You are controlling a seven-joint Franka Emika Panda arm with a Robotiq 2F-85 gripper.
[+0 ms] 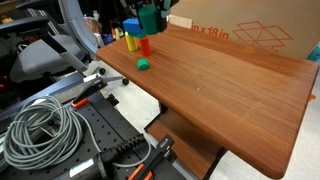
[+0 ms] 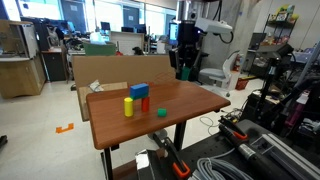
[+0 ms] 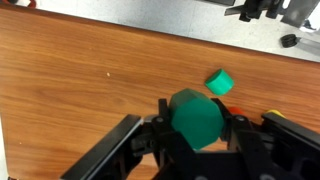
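Observation:
A green cylinder (image 3: 198,122) is clamped between the fingertips of my gripper, which is shut on it. Exterior view 1 has this cylinder (image 1: 151,19) high at the top edge, raised clear of the wooden table (image 1: 230,85); most of the arm is cut off there. From the other side, the held cylinder (image 2: 183,74) hangs above the tabletop. A smaller green piece (image 1: 143,63) lies on the table near its edge. In the wrist view this green piece (image 3: 220,82) appears just beyond the held cylinder.
A red cylinder (image 2: 145,104) and a yellow cylinder (image 2: 128,106) stand together, with a blue block (image 2: 139,89) at their tops. A cardboard panel (image 1: 250,20) rises behind the table. Much of the tabletop is bare. Coiled cable (image 1: 45,135) lies beside the table.

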